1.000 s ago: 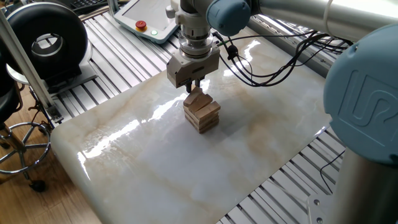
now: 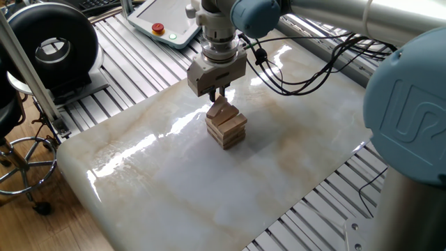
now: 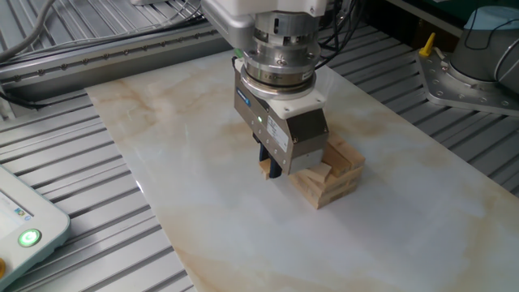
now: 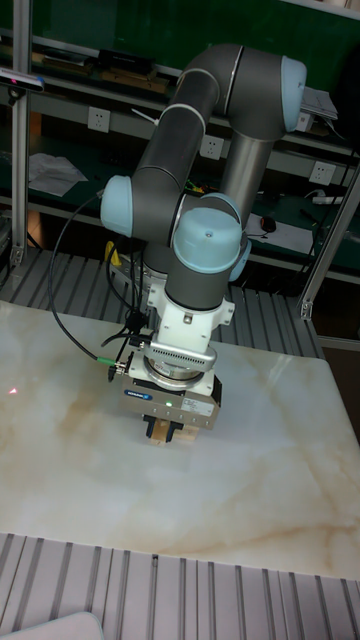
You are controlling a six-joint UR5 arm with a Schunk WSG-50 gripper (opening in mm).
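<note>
A small stack of light wooden blocks (image 2: 226, 134) stands on the marbled tabletop, its layers roughly squared up. At its top, one tilted wooden block (image 2: 218, 107) sits higher than its neighbours. My gripper (image 3: 269, 164) points down at that block, beside the stack's upper edge. One end of the block juts out past the black fingers (image 3: 275, 167). From the front, my gripper (image 4: 161, 429) shows wood filling the space between its two fingers, so it looks shut on this block. The gripper body hides part of the block and of the stack in the second view.
The marbled board (image 2: 167, 185) is clear around the stack. Slatted metal table (image 3: 89, 182) borders it. A teach pendant (image 2: 164, 21) with a red button lies beyond the board, and loose black cables (image 2: 300, 87) hang beside the wrist.
</note>
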